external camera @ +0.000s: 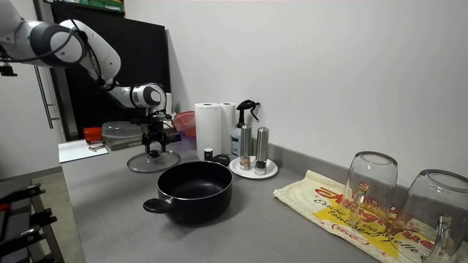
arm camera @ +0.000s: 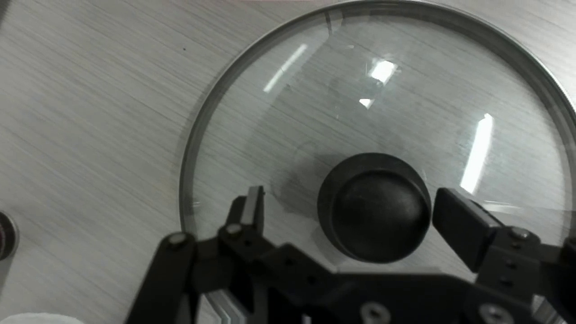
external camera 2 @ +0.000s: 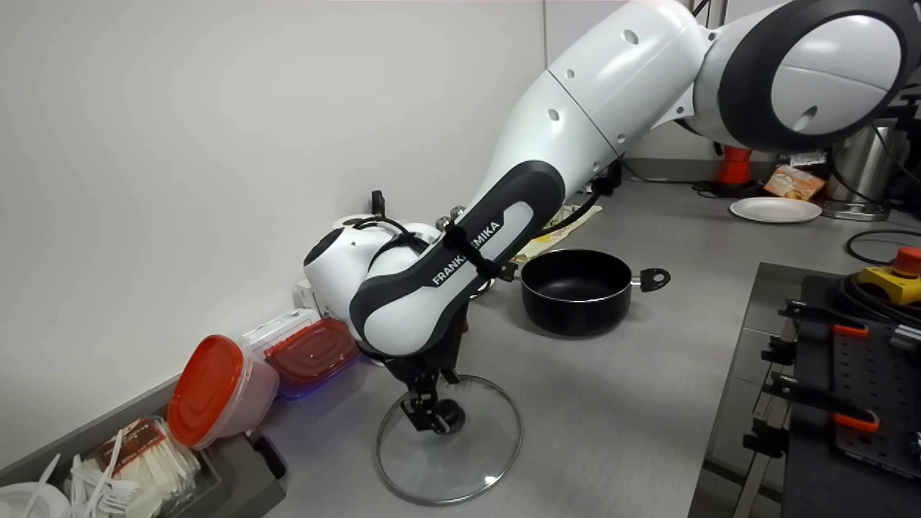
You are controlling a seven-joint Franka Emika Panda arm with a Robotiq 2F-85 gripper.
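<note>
A round glass lid (external camera: 140,164) with a metal rim lies flat on the grey counter, left of and behind the black pot in exterior view 1. Its black knob (arm camera: 380,208) stands up at the centre. My gripper is open over the lid, its two fingers on either side of the knob; the right finger (arm camera: 461,224) is close to the knob, while a wide gap shows on the left. Whether the right finger touches it, I cannot tell. The black two-handled pot (external camera: 195,193) sits uncovered and looks empty.
Behind the pot are paper towel rolls (external camera: 208,129), a spray bottle (external camera: 237,138) and a white plate (external camera: 272,170) bearing two grinders. Plastic containers (external camera 2: 216,393) line the wall beside the arm. Glass mugs (external camera: 373,184) stand on a cloth (external camera: 302,193). Counter in front of the lid is clear.
</note>
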